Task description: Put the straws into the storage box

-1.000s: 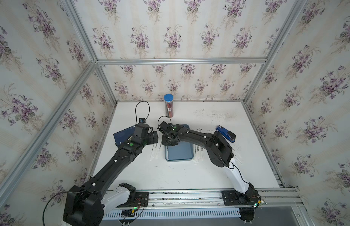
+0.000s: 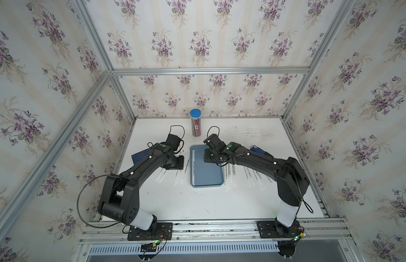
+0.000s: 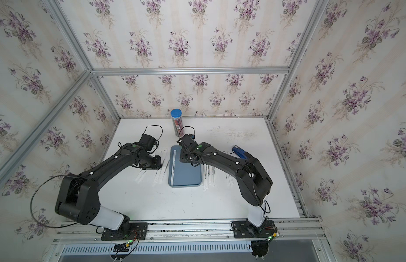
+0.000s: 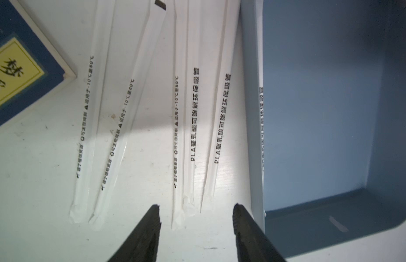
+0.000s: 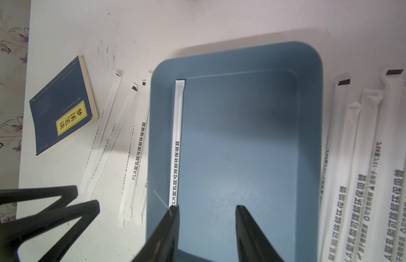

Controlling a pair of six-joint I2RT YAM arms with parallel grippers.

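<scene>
The blue-grey storage box (image 5: 242, 144) sits mid-table, with one wrapped straw (image 5: 176, 131) lying inside along its left wall. My left gripper is open over the table left of the box, above the lower ends of several loose straws (image 4: 187, 139); nothing shows between its fingers. My right gripper is open above the box, its fingers empty. Several more straws (image 5: 360, 166) lie just right of the box.
A dark blue book (image 5: 61, 104) lies at the left. A tube with a blue lid (image 2: 195, 122) stands behind the box, and a blue object (image 3: 238, 152) lies at the right. The front of the table is clear.
My right arm has risen and drawn back rightward from the box's left side. My left arm has changed posture, its elbow higher and its gripper slightly further right.
</scene>
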